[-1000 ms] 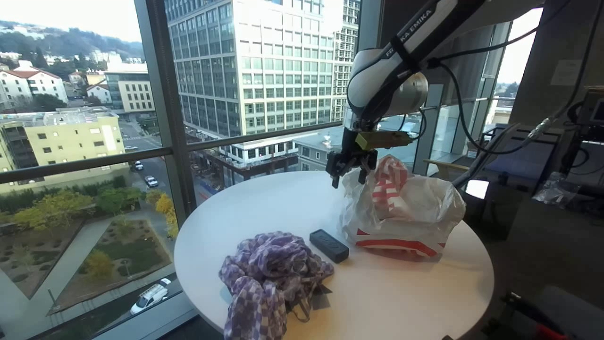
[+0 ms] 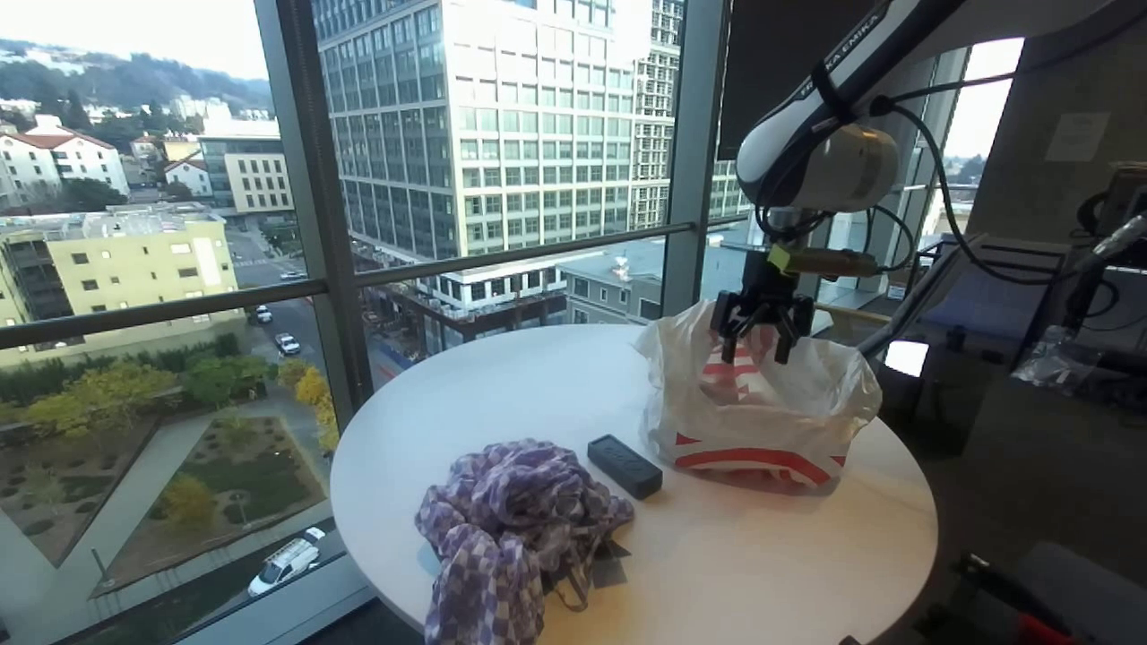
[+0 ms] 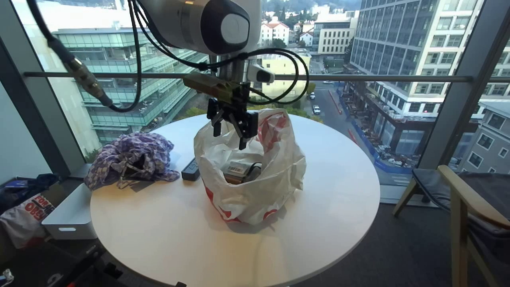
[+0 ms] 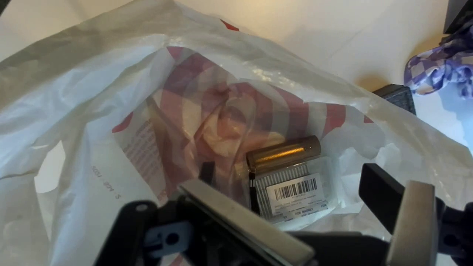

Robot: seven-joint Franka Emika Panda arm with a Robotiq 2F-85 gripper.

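A white plastic bag with red print stands on the round table, its mouth spread wide. My gripper is open over that mouth, with nothing held between its fingertips. In the wrist view, a clear package with a barcode label lies inside the bag beside a brown cylindrical item. The fingers stand wide apart above these contents. From the second exterior view, the packaged item shows low in the bag, below my gripper. Part of the bag's inside is hidden by the gripper.
A dark grey oblong case rests beside the bag. Farther over, a crumpled purple checked cloth covers part of the table and hangs near its edge. The front of the white table is bare. Windows stand behind.
From beside the bag's rim, my gripper has moved right in exterior view 1 and now sits over the opening. The bag's raised red-striped part stands lower. Cloth and case have stayed put.
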